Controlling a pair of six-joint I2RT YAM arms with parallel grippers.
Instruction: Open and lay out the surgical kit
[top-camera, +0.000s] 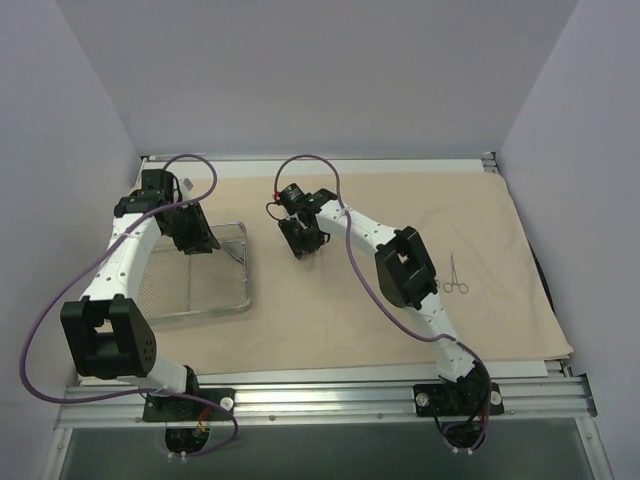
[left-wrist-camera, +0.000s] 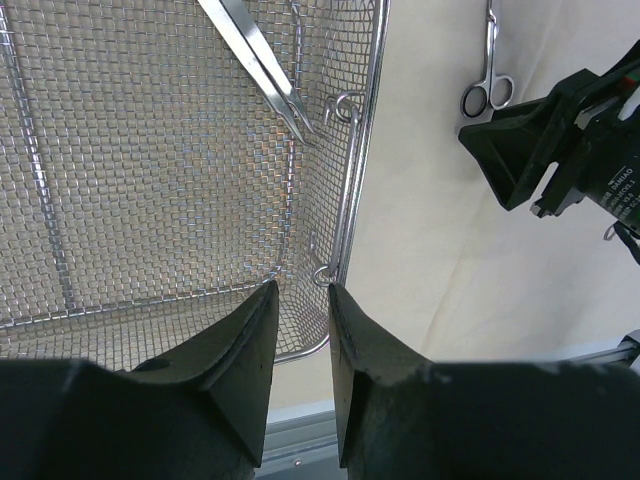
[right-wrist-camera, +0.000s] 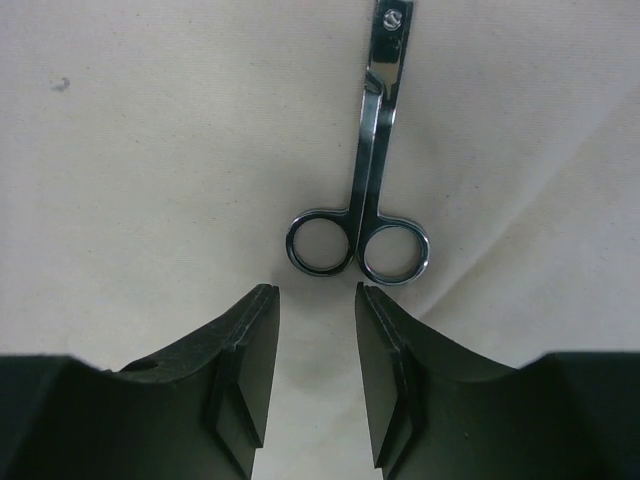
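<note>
Dark steel scissors lie on the beige cloth, finger rings toward my right gripper. That gripper stands open, its fingertips just short of the rings, with nothing between them. In the left wrist view, the same scissors lie to the right of the tray beside the black right fingers. Silver tweezers rest in the wire mesh tray. My left gripper hangs over the tray's right part, its fingers slightly apart and empty; it is open.
Another pair of scissors lies at the right of the cloth, behind the right arm. Purple cables loop along both arms. The front middle of the cloth is bare.
</note>
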